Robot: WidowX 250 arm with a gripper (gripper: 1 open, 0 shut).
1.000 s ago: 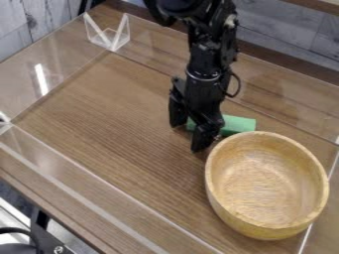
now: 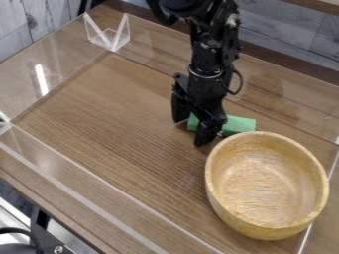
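Observation:
My black gripper (image 2: 199, 124) reaches down from the top of the camera view to the middle of the table, its fingers standing open around a green object (image 2: 236, 124). The green object lies on the wood, partly hidden behind the fingers; whether they touch it is hard to tell.
A large pale wooden bowl (image 2: 267, 215) takes up the lower right, close to the green object. A small clear plastic item (image 2: 106, 35) stands at the back left. The left half of the table (image 2: 93, 129) is otherwise clear. A raised edge runs along the back right.
The gripper has shifted very slightly over the green object; otherwise little differs from a second ago.

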